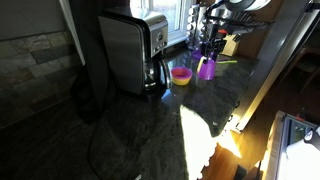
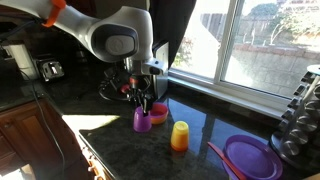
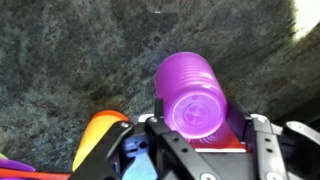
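Note:
A purple cup (image 3: pixel 188 82) fills the middle of the wrist view, with its round end facing the camera. My gripper is shut on it. In exterior view 2 the purple cup (image 2: pixel 142 122) hangs under the gripper (image 2: pixel 141 104), close over the dark counter; whether it touches the surface I cannot tell. A yellow-orange cup (image 2: pixel 180 137) stands apart from it, towards the purple plate (image 2: pixel 256 142). Behind the held cup is a pink and yellow bowl (image 2: pixel 159 114). From exterior view 1 the held purple cup (image 1: pixel 207 70) largely covers the yellow-orange cup.
A coffee maker (image 1: pixel 138 52) stands beside the bowl (image 1: pixel 181 76). The window (image 2: pixel 247 48) borders the counter's back, and a dark rack (image 2: pixel 299 119) is beyond the plate. Bare counter (image 1: pixel 150 125) lies in front of the coffee maker.

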